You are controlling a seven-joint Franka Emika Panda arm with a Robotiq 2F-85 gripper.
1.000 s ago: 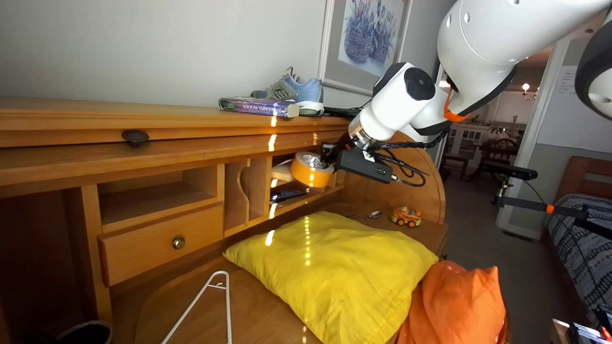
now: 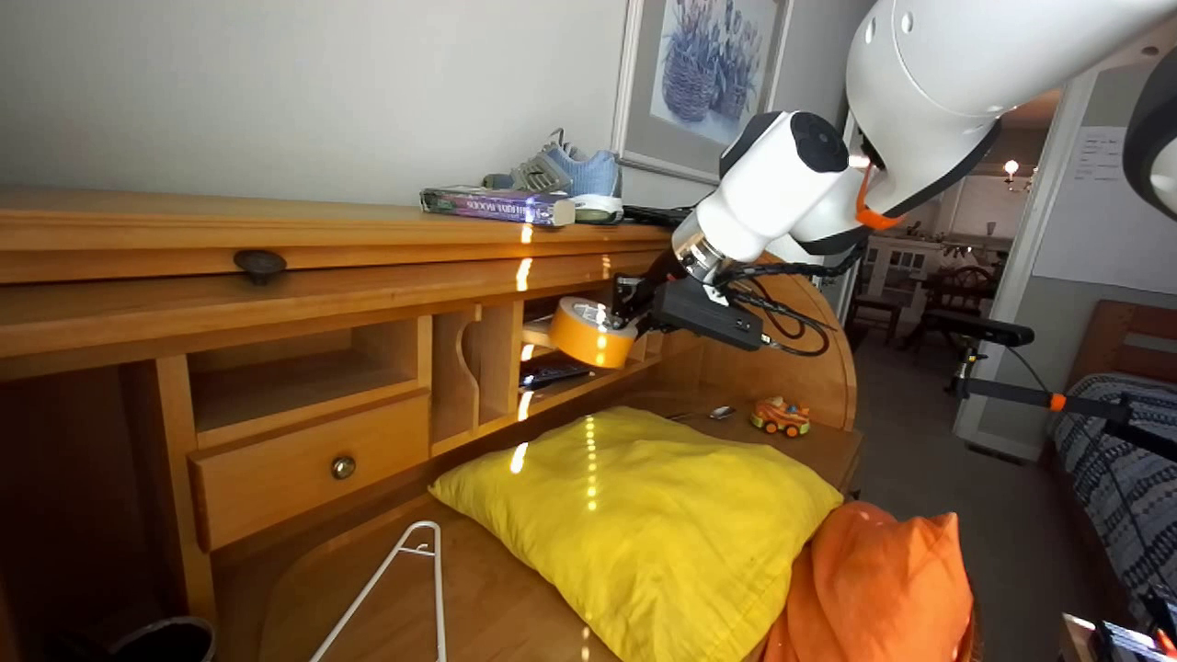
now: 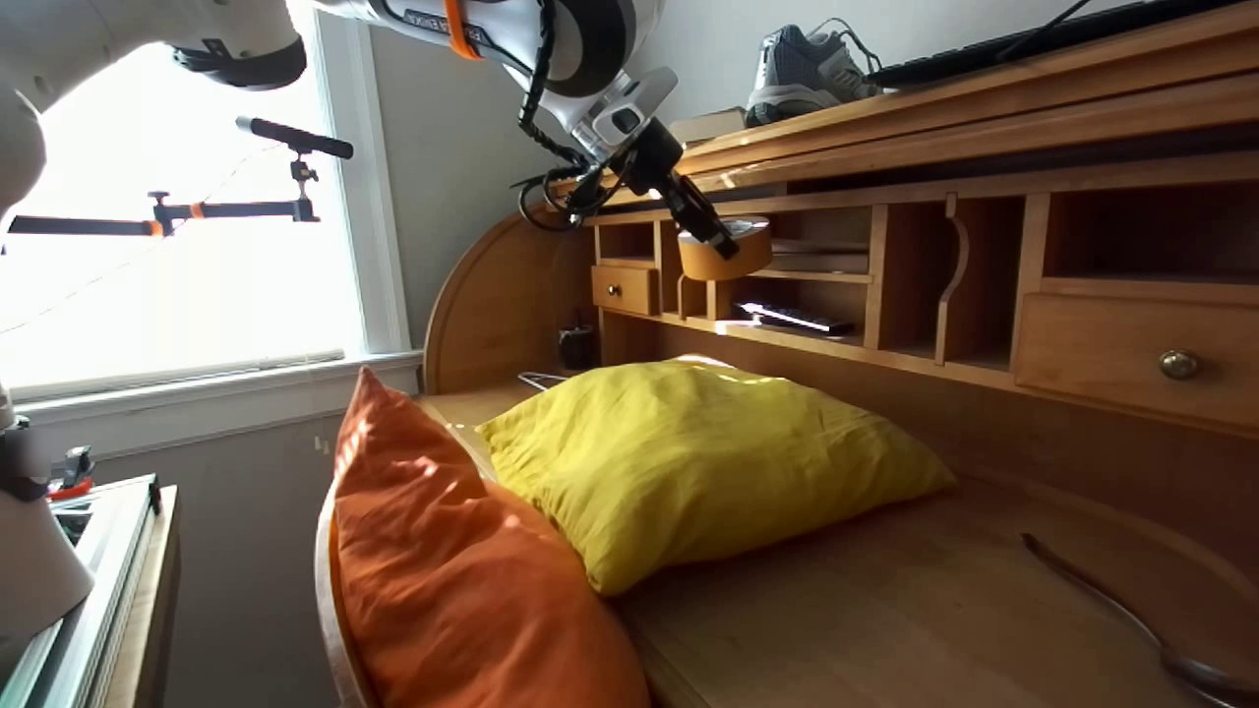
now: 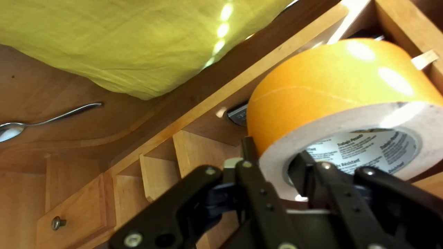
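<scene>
A roll of tape [image 4: 332, 79], orange outside with a pale side and a printed inner core, hangs in the air in front of the desk's cubbyholes. My gripper is shut on its wall, one finger inside the core and the other outside. In exterior view 1 the tape roll [image 2: 592, 333] tilts beneath the gripper [image 2: 623, 314], above the far edge of the yellow pillow [image 2: 651, 496]. From the other side, exterior view 2 shows the tape roll [image 3: 744, 250] in front of the middle cubbies, clear of the pillow.
A divided shelf [image 3: 873, 295] with a dark remote [image 3: 797, 318] runs close behind the tape. An orange pillow [image 2: 883, 585], a toy car [image 2: 781, 417], a white hanger [image 2: 432, 574] and a spoon [image 4: 12, 130] lie around the yellow pillow. A shoe [image 2: 590, 182] and book [image 2: 497, 205] sit on top.
The tape roll has shifted slightly left and down in exterior view 1 and tilts a little differently, still in the gripper. The arm has turned slightly; the desk items have not moved.
</scene>
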